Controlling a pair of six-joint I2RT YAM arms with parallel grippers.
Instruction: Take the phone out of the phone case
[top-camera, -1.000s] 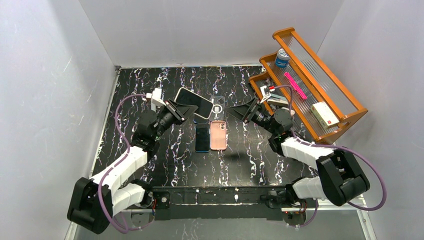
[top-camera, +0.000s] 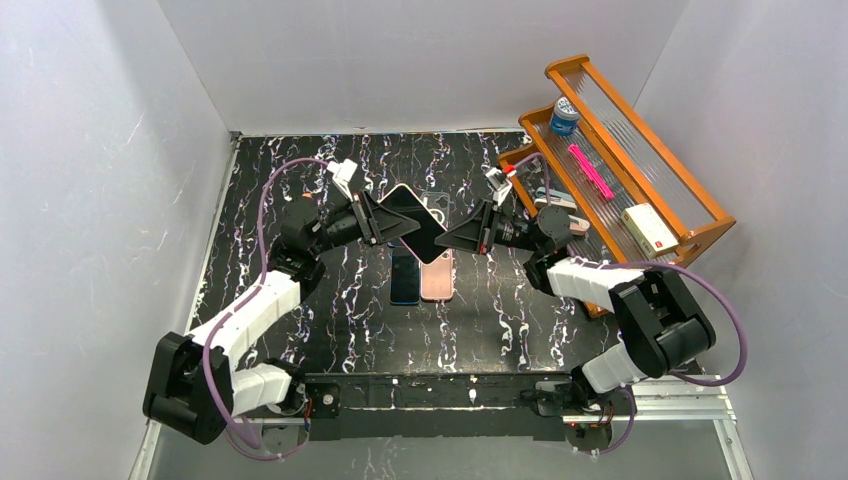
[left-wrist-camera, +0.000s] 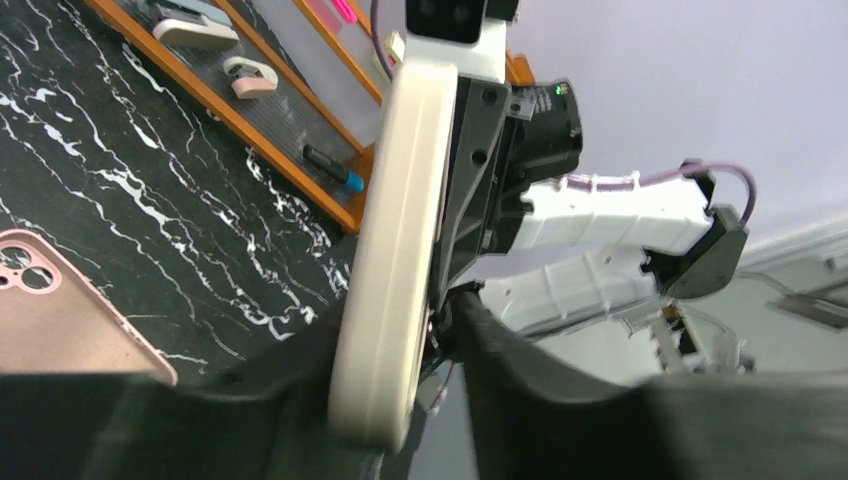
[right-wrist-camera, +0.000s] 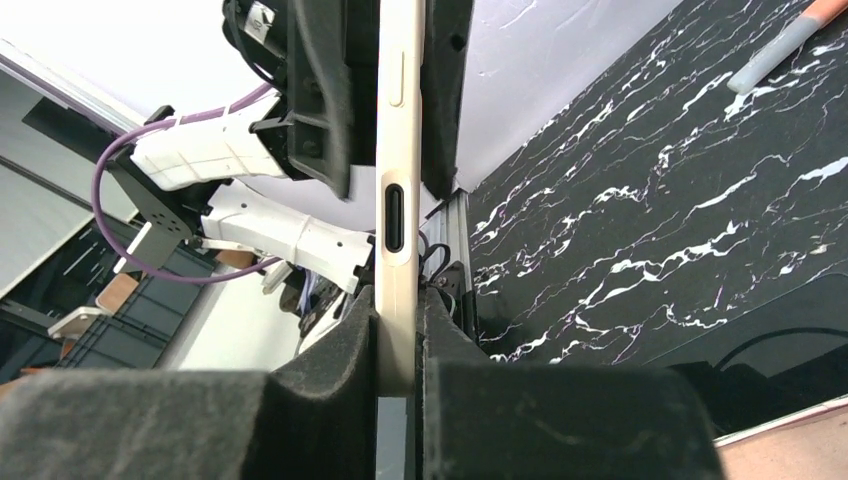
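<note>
A phone (top-camera: 408, 205) in a cream case is held tilted in the air between both grippers, dark screen up. My right gripper (top-camera: 438, 242) is shut on its lower right end; the fingers (right-wrist-camera: 320, 410) press both sides of the case edge (right-wrist-camera: 398, 290). At the other end, my left gripper (top-camera: 404, 226) is open around the cased phone (left-wrist-camera: 395, 240). Its fingers (left-wrist-camera: 190, 420) stand apart in the left wrist view, and one (right-wrist-camera: 325, 100) is clear of the case in the right wrist view. Phone and case look joined along the visible edges.
Below on the marble-patterned table lie a dark phone (top-camera: 405, 280), a pink case (top-camera: 437, 280) and a clear case, partly covered in the top view. A wooden rack (top-camera: 700, 240) with several items stands at the right. The table's front right is clear.
The left gripper carried the cased phone rightward and turned it steeper. The right gripper came left and took hold of its lower end. Since about a second ago the phone has turned a little.
</note>
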